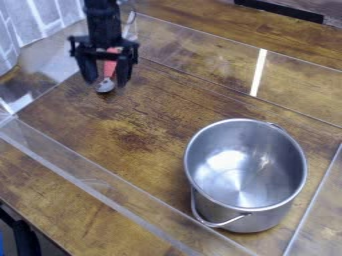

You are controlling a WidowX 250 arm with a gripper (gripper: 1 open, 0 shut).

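Note:
My black gripper [102,66] is blurred at the upper left of the camera view, over a small object [104,83] with red and silvery parts near the left side of the wooden table. The gripper's fingers partly hide that object, and I cannot tell whether they are open or shut, or touching it. A large steel pot [245,172] with a wire handle stands at the lower right.
Clear plastic walls run along the left and lower edges of the wooden surface [160,120]. A white strip [259,70] lies at the upper right. The middle of the table is clear.

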